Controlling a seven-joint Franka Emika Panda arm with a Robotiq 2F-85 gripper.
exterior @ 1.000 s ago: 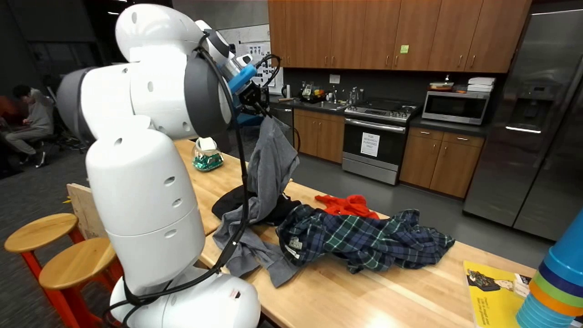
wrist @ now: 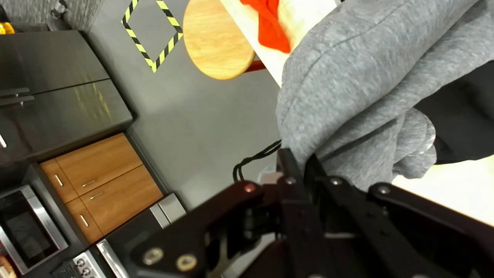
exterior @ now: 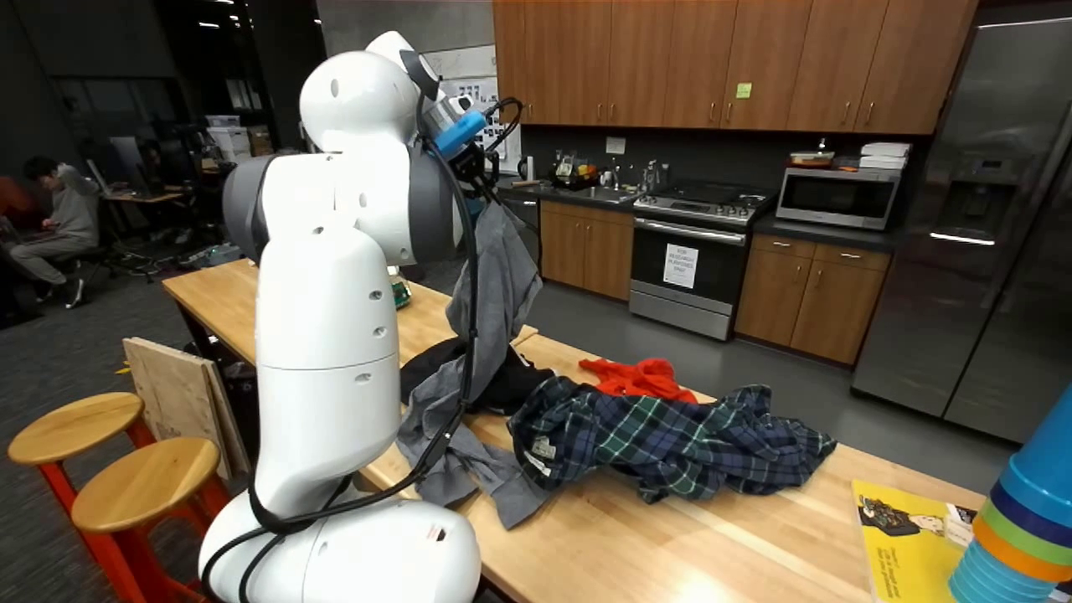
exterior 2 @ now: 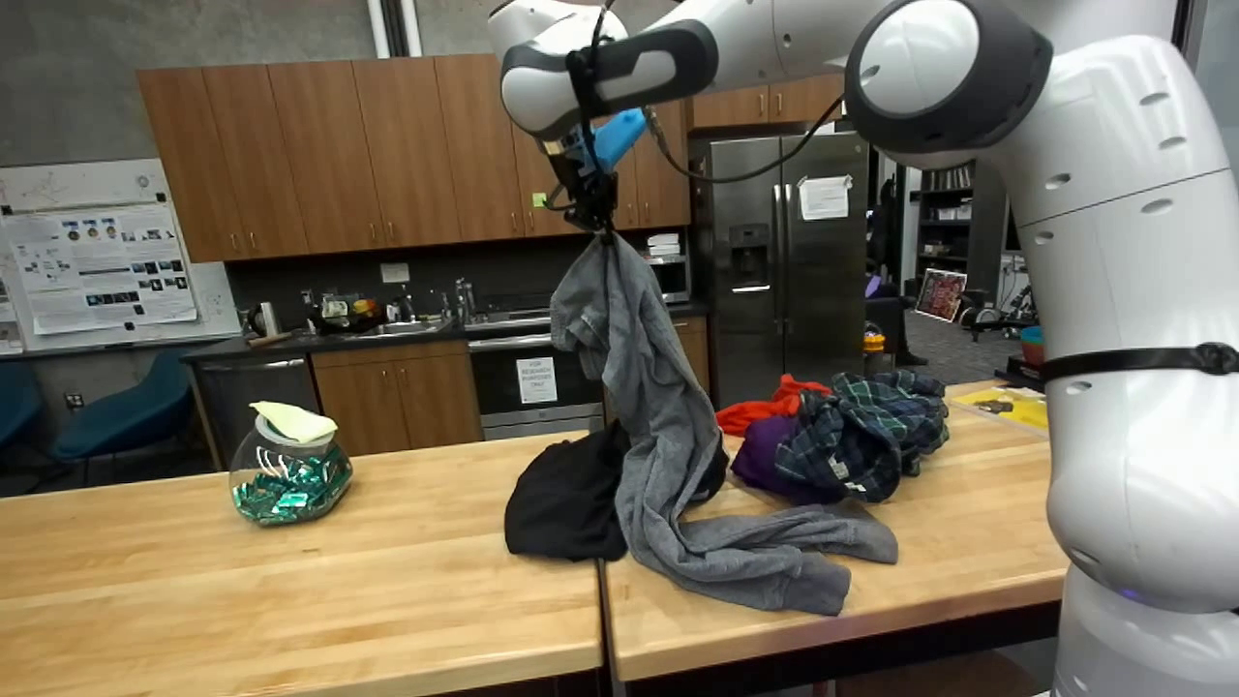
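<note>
High above the table, my gripper [exterior 2: 603, 228] is shut on a bunched part of a grey garment [exterior 2: 656, 383]. The cloth hangs down in a long drape, and its lower end, with sleeve-like lengths, still rests on the wooden tabletop. In the wrist view the fingertips [wrist: 290, 162] pinch the grey cloth [wrist: 352, 74], which spreads up and to the right. A black garment [exterior 2: 563, 494] lies on the table behind and beside the hanging cloth, partly covered by it.
Right of the grey cloth lie a plaid shirt [exterior: 663, 442], a red cloth [exterior: 638, 378] and a purple cloth [exterior 2: 767, 455]. A glass jar of green-wrapped pieces [exterior 2: 290, 474] stands on the left tabletop. A yellow magazine [exterior: 909, 543] and blue stacked cups [exterior: 1035, 512] occupy the far end.
My arm has swung more upright, and the gripper has risen slightly with the grey garment. More of the cloth hangs stretched; the other clothes have not moved.
</note>
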